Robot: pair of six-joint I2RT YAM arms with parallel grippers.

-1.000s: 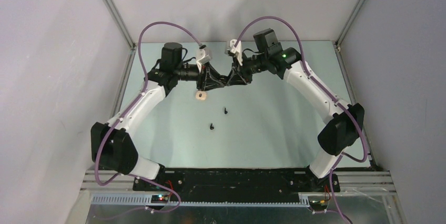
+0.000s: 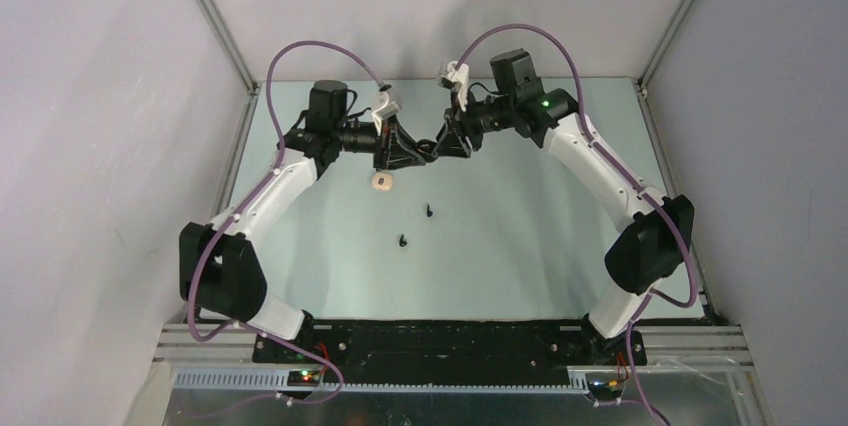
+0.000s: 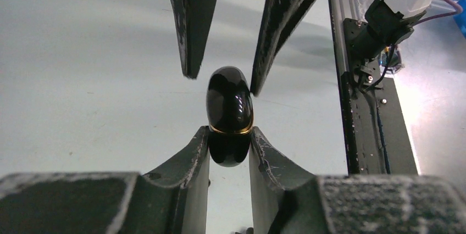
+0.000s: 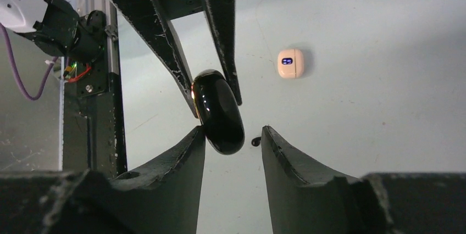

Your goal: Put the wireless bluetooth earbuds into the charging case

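A glossy black charging case with a gold seam is pinched in my left gripper, which is shut on it above the table. The right gripper stands part open around the case's near end. Its fingers show to either side of the case in the left wrist view, one very close to it or touching. The lid looks closed, though its far side is hidden. On the table, two small black earbuds lie apart: one earbud nearer the grippers, another earbud farther forward and left.
A small pale pink box with a dark mark sits on the table below the left gripper. The white table is otherwise clear, with a black rail along its front edge.
My right gripper has shifted slightly right and its wrist has tilted a little; its fingers now show wider around the case. The left gripper has hardly moved. Earbuds and pink box are unmoved.
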